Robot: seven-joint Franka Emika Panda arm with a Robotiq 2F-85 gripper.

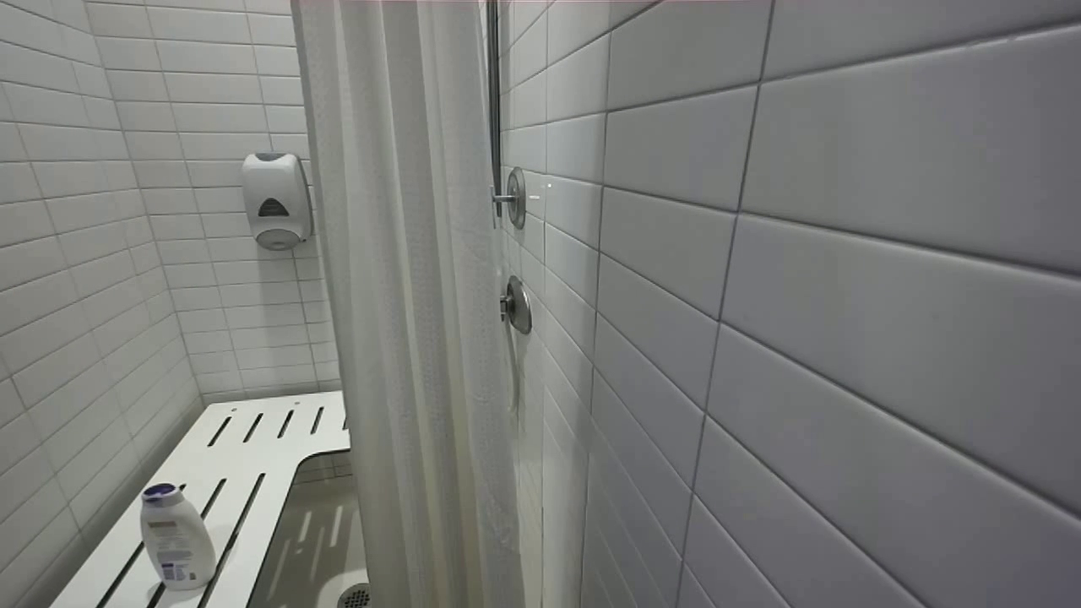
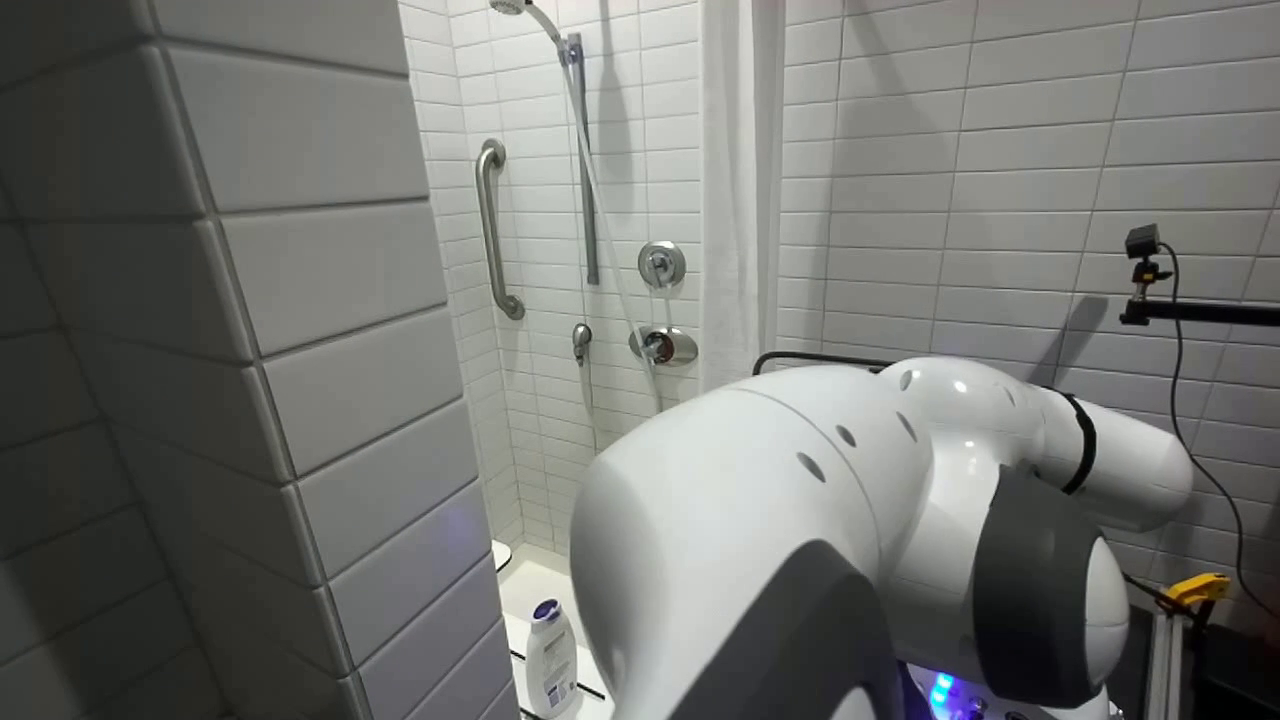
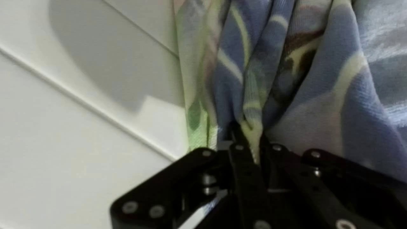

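Gathered folds of a patterned blue, green and cream cloth (image 3: 301, 99) fill the right of the wrist view. My black gripper is shut on this cloth, with a cream-green fold pinched between its fingers. Behind the cloth is a white tiled surface (image 3: 95, 160) carrying a dark shadow. Neither exterior view shows the gripper or the cloth. The white arm (image 2: 768, 504) bends across the lower right of exterior view 2, hiding what lies behind it.
A white bottle with a dark blue cap (image 1: 177, 542) stands upright on the slotted white bench (image 1: 233, 456). The shower curtain (image 1: 405, 304) hangs beside the tiled wall (image 1: 861, 304). In exterior view 2, a tiled wall corner (image 2: 336, 360) rises left of the arm.
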